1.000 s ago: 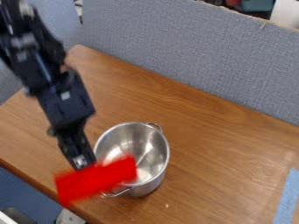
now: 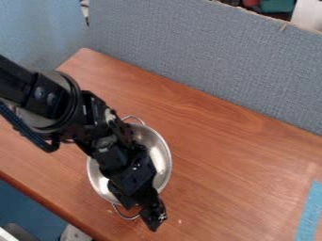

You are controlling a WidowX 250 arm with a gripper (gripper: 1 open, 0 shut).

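Note:
A steel pot (image 2: 158,147) with wire handles sits on the wooden table. My black gripper (image 2: 147,206) reaches down over the pot's front part and covers much of it. Whether its fingers are open or shut is hard to make out from this view.
The wooden table (image 2: 239,169) is clear to the right and behind the pot. A grey padded barrier (image 2: 201,61) runs along the back. A blue strip (image 2: 310,212) lies at the right edge, and the table's front edge is at lower left.
The arm has swung so my gripper now reaches further right across the pot. The pot appears slightly further left. A red shape seen a second ago at the lower front is no longer visible.

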